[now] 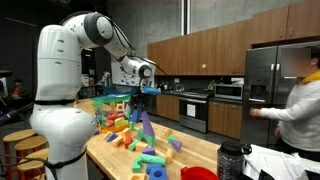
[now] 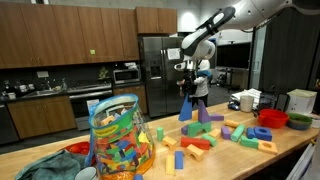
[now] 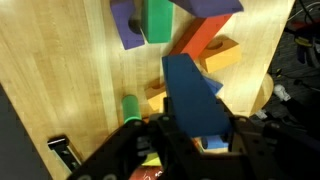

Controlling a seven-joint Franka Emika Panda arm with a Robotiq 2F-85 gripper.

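A blue block (image 3: 186,85) fills the middle of the wrist view, with my gripper shut on it. In exterior view 2 this blue block (image 2: 185,107) looks like a tall wedge hanging point-up below the gripper (image 2: 187,91), over the wooden table. Whether its lower edge touches anything cannot be told. Beneath and around it in the wrist view lie a red block (image 3: 200,35), a green block (image 3: 158,20), a purple block (image 3: 127,22) and an orange block (image 3: 222,55).
A clear bag of colourful blocks (image 2: 122,140) stands at the left in exterior view 2. Several more loose blocks cover the table. A black canister (image 1: 231,160) and a red bowl (image 1: 199,173) sit near the front. One person (image 1: 302,110) stands at the right.
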